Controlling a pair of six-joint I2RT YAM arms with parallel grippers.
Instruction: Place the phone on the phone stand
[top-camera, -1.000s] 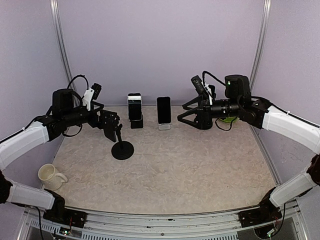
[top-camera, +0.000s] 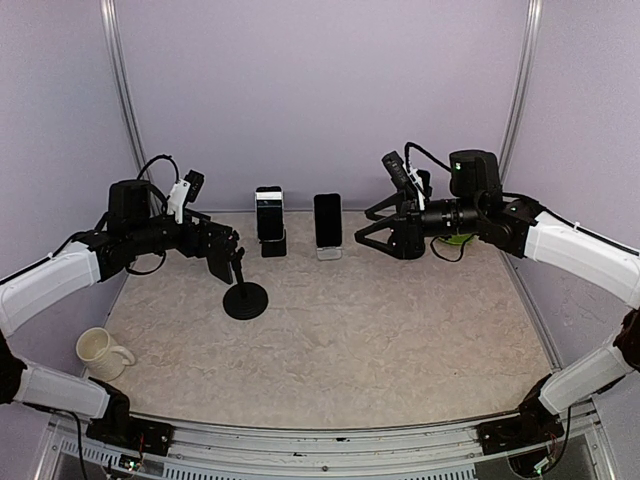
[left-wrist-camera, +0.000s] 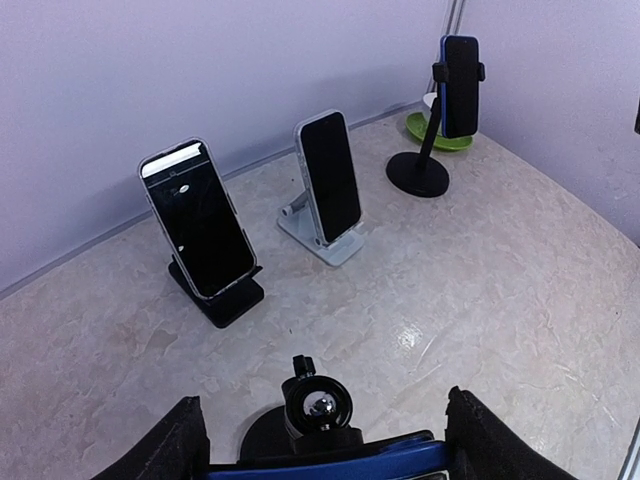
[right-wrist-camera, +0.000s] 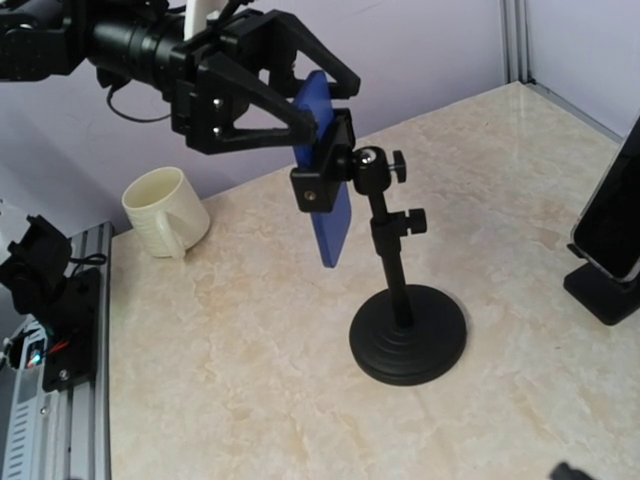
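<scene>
A blue phone is held upright in the clamp of a black phone stand on the left side of the table. My left gripper is shut on this phone, a finger against either side edge. From the left wrist view, only the phone's blue upper edge shows between the fingers, with the stand's ball joint just beyond. Most of the screen is hidden. Over on the right, my right gripper stays open and empty, well away from the stand.
Along the back, one phone leans on a black stand and another on a white stand. A further clamp stand holds a phone near a green dish. A cream mug stands front left. The table's centre is clear.
The left gripper has come slightly forward over the phone. The right arm, stand and mug have not moved.
</scene>
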